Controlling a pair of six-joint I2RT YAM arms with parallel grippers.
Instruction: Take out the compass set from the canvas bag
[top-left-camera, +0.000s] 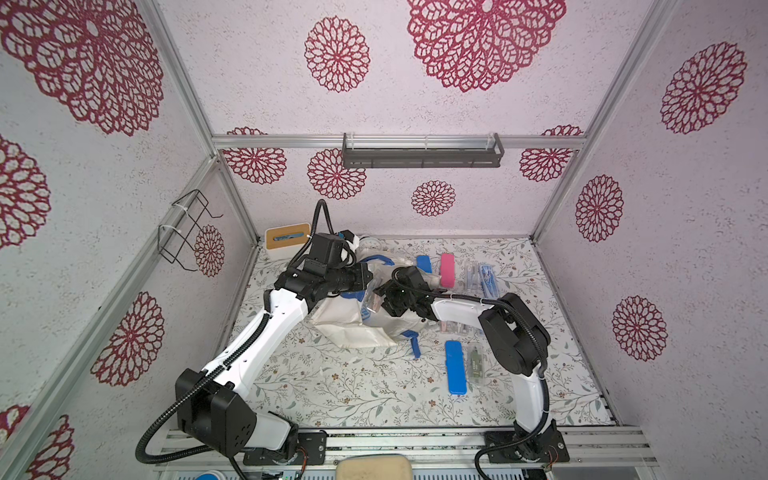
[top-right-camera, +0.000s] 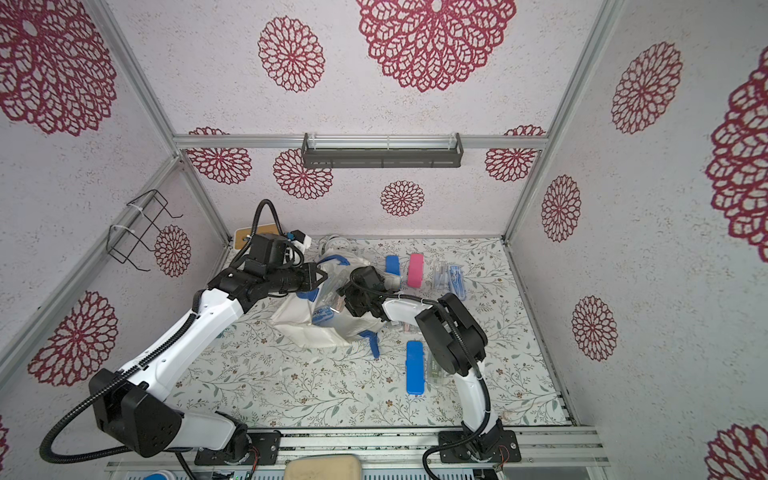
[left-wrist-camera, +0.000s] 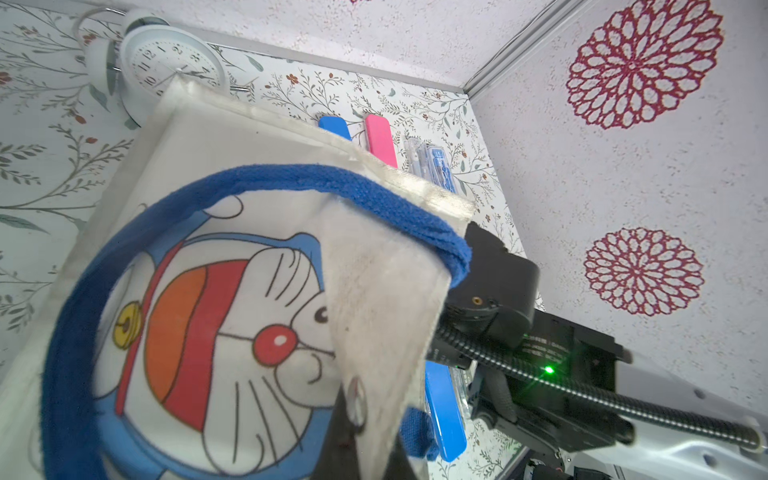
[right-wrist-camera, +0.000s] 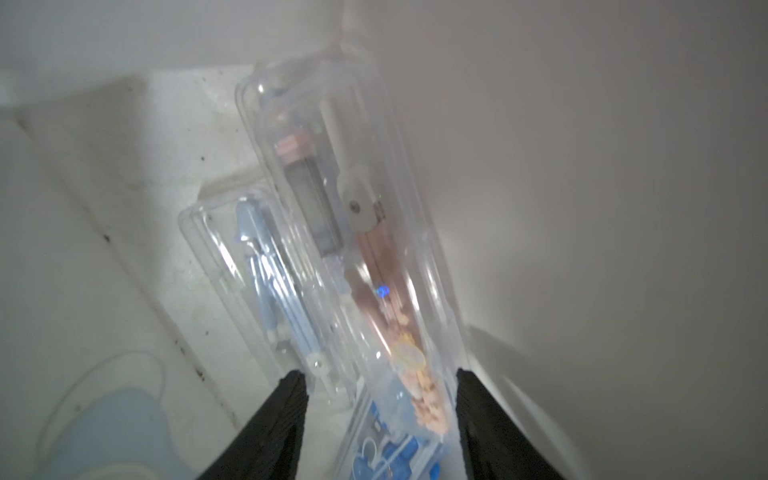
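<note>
The white canvas bag (top-left-camera: 352, 332), printed with a cartoon cat, lies mid-table with its blue handle (left-wrist-camera: 344, 180). My left gripper is shut on the bag's edge, holding it up. My right gripper reaches into the bag, fingers apart, above clear plastic cases: one with a pink compass set (right-wrist-camera: 376, 248), one with a light blue compass set (right-wrist-camera: 272, 280), and a blue case (right-wrist-camera: 384, 444) at the bottom of the view.
Blue (top-left-camera: 455, 368) and pink (top-left-camera: 447, 270) cases and clear sets lie right of the bag. An alarm clock (left-wrist-camera: 172, 68) stands behind it, and a tan box (top-left-camera: 284, 244) sits back left.
</note>
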